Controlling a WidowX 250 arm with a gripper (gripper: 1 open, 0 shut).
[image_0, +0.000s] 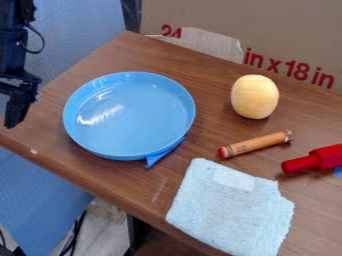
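Note:
My dark gripper (16, 105) is at the far left edge, beside the table and left of the blue plate (128, 112), partly out of view; whether it is open or shut is unclear. The plate is empty, with a blue triangular piece (159, 157) under its lower right rim. A pale yellow round object (254, 95) stands behind an orange crayon-like stick (254, 143). A red cylindrical object (315, 160) lies at the right edge, and a folded pale blue cloth (227, 208) lies at the front.
The wooden table (80, 160) has bare room at the front left and behind the plate. A cardboard box (261, 30) stands along the back. Beyond the table's left edge is a blue surface with cables.

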